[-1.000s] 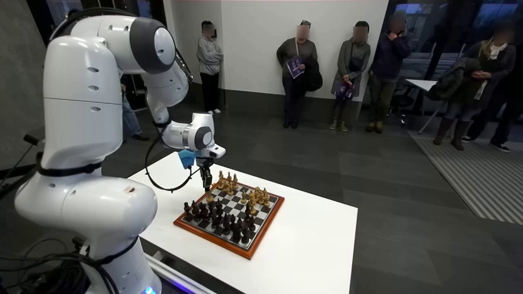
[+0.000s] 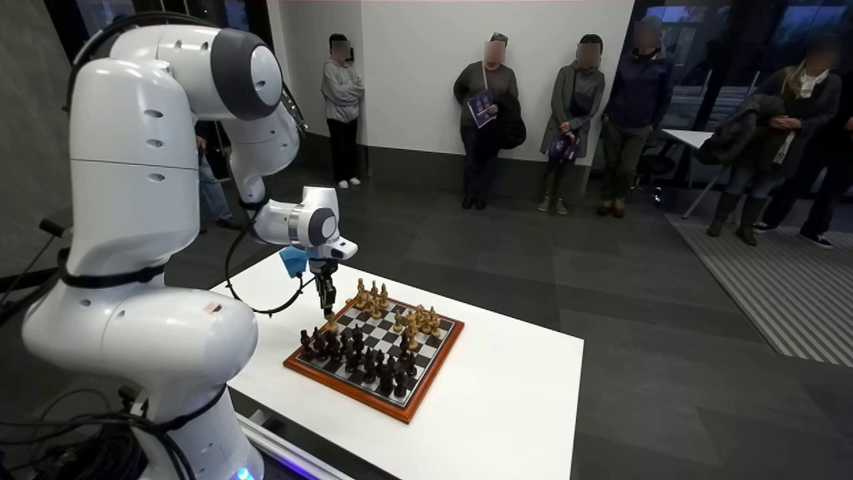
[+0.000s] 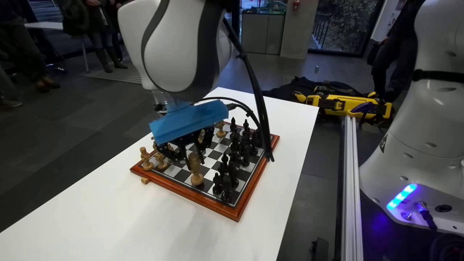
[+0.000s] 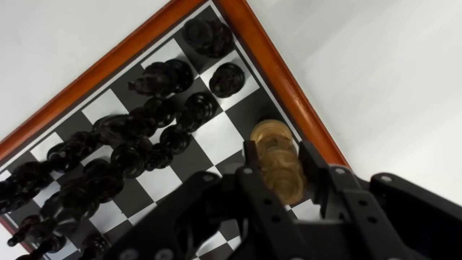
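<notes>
A light wooden chess piece (image 4: pixel 281 162) stands between the fingers of my gripper, which is shut on it. In the second exterior view this piece (image 3: pixel 196 172) is upright near the edge of the chessboard (image 3: pixel 243 208); whether its base touches the square or hangs just over it, I cannot tell. From the first exterior view, my gripper (image 2: pixel 328 315) points down at the board's left side, beside the dark pieces (image 2: pixel 352 344). A dark pawn-like piece (image 4: pixel 227 80) sits one or two squares from the held piece, in the wrist view.
Other light pieces (image 2: pixel 368 296) stand at the board's far side, with more (image 2: pixel 424 320) to the right. A small light piece (image 3: pixel 144 180) lies off the board by its frame. The white table (image 2: pixel 512 384) has wide bare room. People stand back by the wall.
My gripper has moved a little to the left in the first exterior view, along the board's side towards the dark pieces. The light piece has moved with it.
</notes>
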